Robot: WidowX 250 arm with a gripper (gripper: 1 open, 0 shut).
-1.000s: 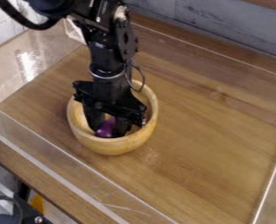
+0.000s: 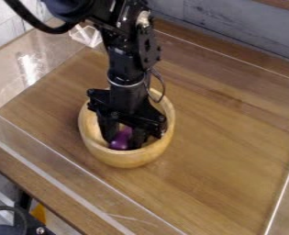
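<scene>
My black gripper [image 2: 127,128] reaches down into a light wooden bowl [image 2: 126,157] on the wooden table, left of centre. A purple object [image 2: 119,142] sits low in the bowl between or beside my fingers; whether they touch it is hidden by the gripper's body, as is how far they are apart.
The wooden table [image 2: 227,156] is clear to the right and behind. A clear plastic edge runs along the left, a grey wall stands at the back, and cables and dark gear lie below the front left.
The bowl and my gripper have moved slightly to the right over the last second, with the purple object still low inside the bowl.
</scene>
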